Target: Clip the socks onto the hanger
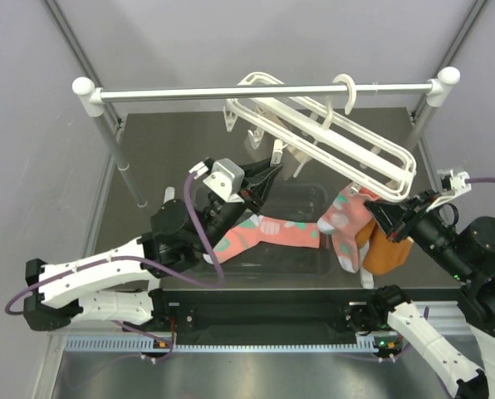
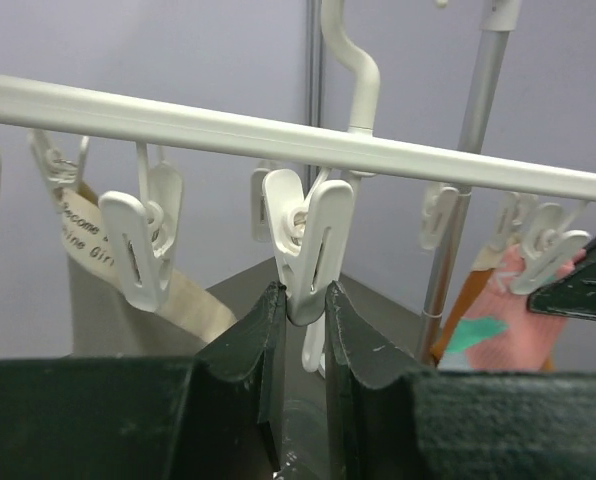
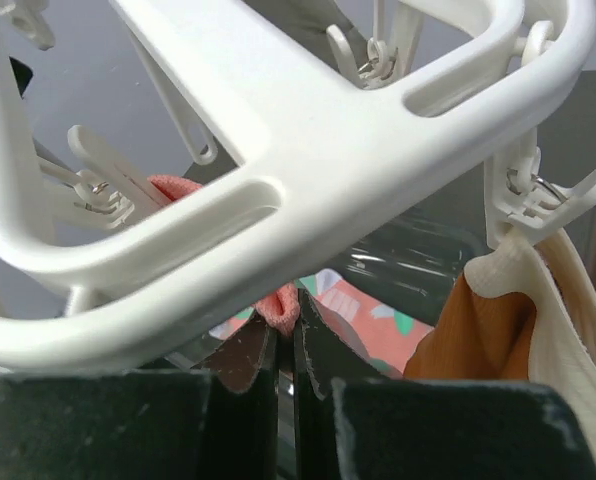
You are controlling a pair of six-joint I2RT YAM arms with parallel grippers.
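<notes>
The white clip hanger (image 1: 322, 141) hangs on the rail. My left gripper is shut on a white clip (image 2: 308, 235) under its bar. A pink dotted sock (image 1: 347, 224) hangs at the right end, held up by a clip in the left wrist view. My right gripper is shut at that sock, pink fabric showing at its fingertips. Beside it hang an orange sock (image 3: 478, 330) and a beige one. Another pink sock (image 1: 289, 233) lies in the dark bin.
The metal rail (image 1: 189, 96) crosses above both arms. The dark plastic bin (image 1: 264, 268) sits on the shelf below the hanger. Grey walls stand on both sides.
</notes>
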